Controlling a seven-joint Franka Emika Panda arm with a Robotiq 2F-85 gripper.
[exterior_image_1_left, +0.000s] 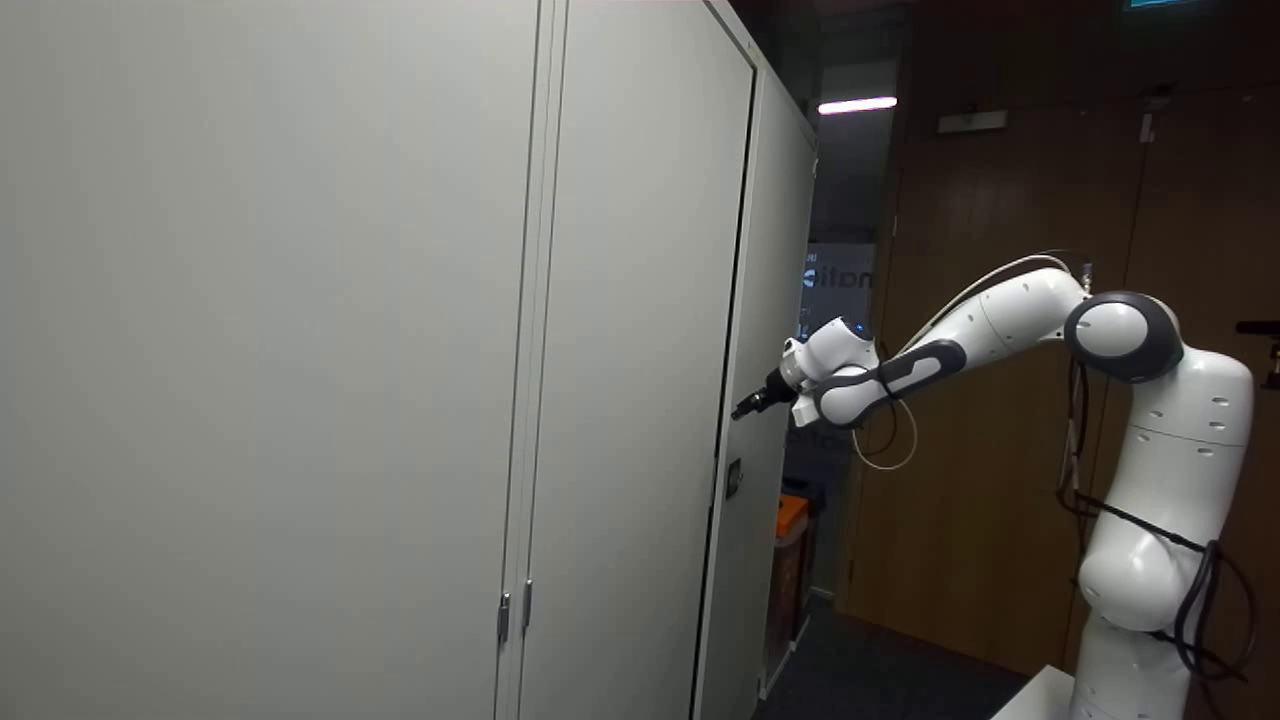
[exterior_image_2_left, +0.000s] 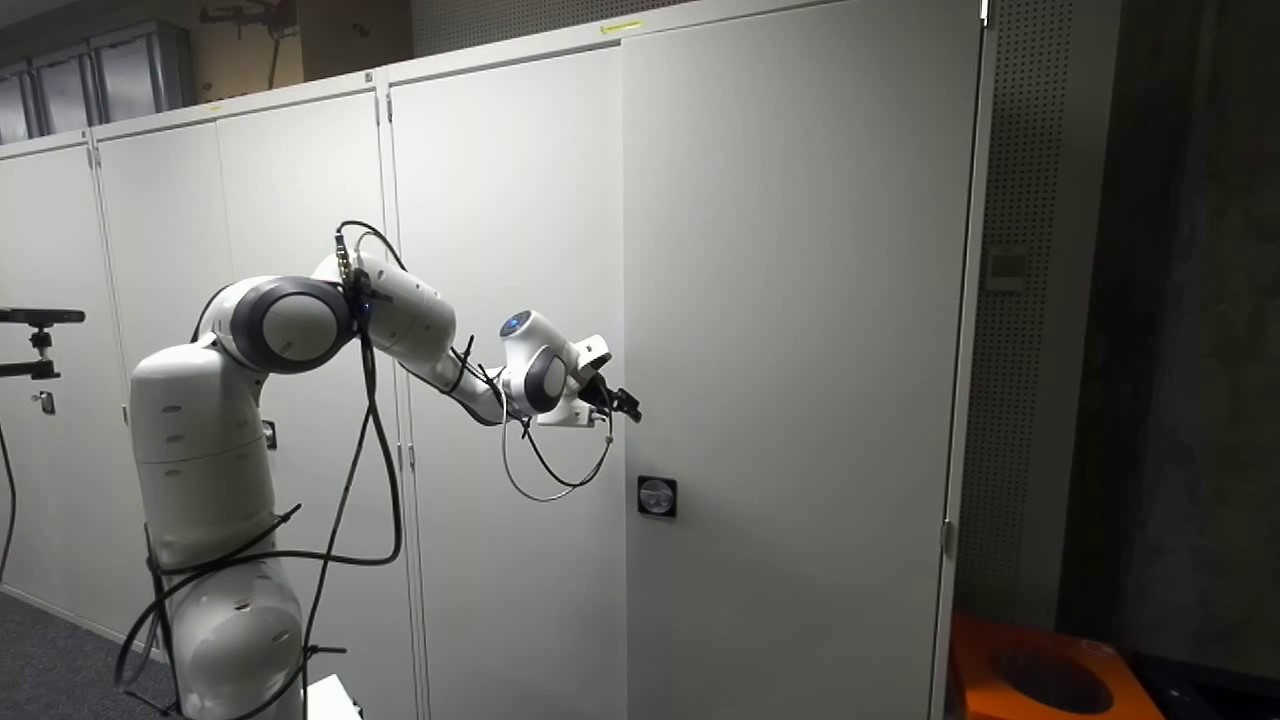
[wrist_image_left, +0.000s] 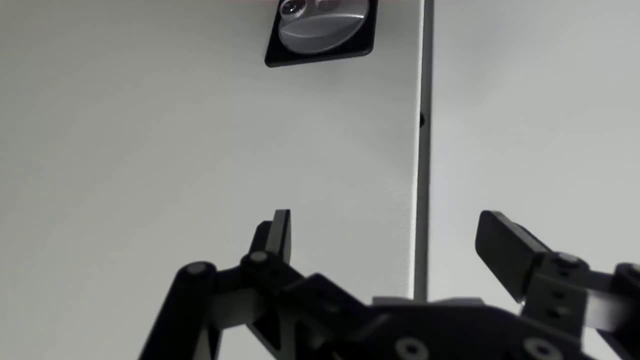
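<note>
Grey cabinet doors fill most of the view; the door with the lock (exterior_image_2_left: 816, 300) meets a plain door (exterior_image_2_left: 516, 216) along a vertical seam. A round grey turn handle on a black square plate (exterior_image_2_left: 656, 496) sits near that seam, and its lower-cut part shows at the top of the wrist view (wrist_image_left: 324, 30). My gripper is open, its fingers spread wide on either side of the narrow dark gap between the doors (wrist_image_left: 423, 180). Nothing shows between them. In both exterior views the gripper (exterior_image_2_left: 636, 410) stands above the handle, close to the seam; contact cannot be told.
An orange-topped bin (exterior_image_2_left: 1044, 672) stands at the cabinet's end. Black cables (exterior_image_2_left: 390, 480) hang loosely from the arm. A wooden door (exterior_image_1_left: 984, 420) is behind the arm, with open floor (exterior_image_1_left: 888, 660) before it.
</note>
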